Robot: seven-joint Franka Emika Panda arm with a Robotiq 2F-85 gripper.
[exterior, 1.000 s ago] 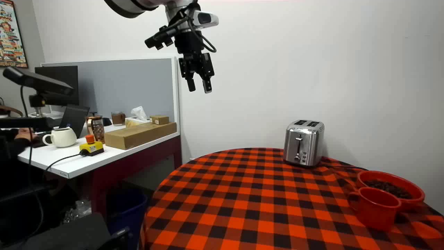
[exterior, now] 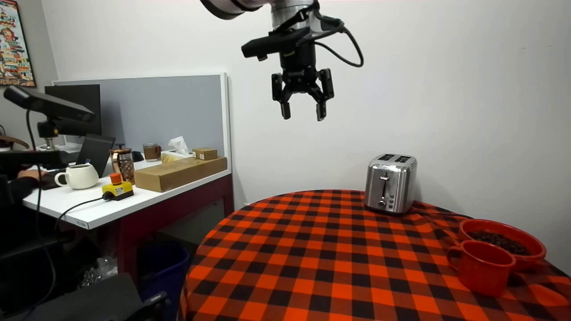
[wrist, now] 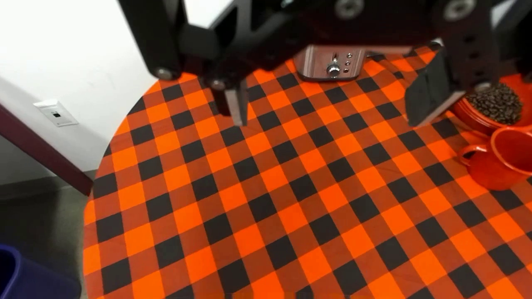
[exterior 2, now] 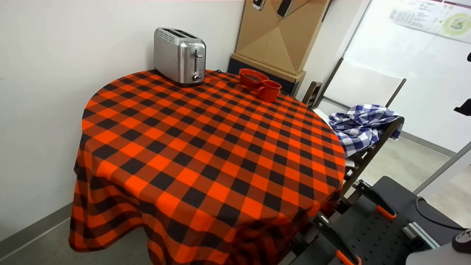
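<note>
High above the table hangs my gripper (exterior: 303,111), open, its two fingers spread with only air between them. In the wrist view the gripper crosses the top of the picture, and the checked cloth shows through the gap. A red mug (exterior: 483,267) stands upright near the table's right side, handle turned left. Just behind it is a red bowl (exterior: 536,248) of dark beans (wrist: 497,104). The silver toaster (exterior: 391,183) stands at the back; in the wrist view my gripper hides its upper part. All of these are well clear of my fingers.
A red-and-black checked cloth covers the round table (exterior 2: 207,145), whose middle and front are bare. At left is a white desk (exterior: 101,206) with a long cardboard box (exterior: 180,174). A wall stands close behind the toaster.
My gripper has moved right in exterior view 1, at about the same height, and turned so that both fingers show farther apart. The toaster, mug and bowl have stayed put.
</note>
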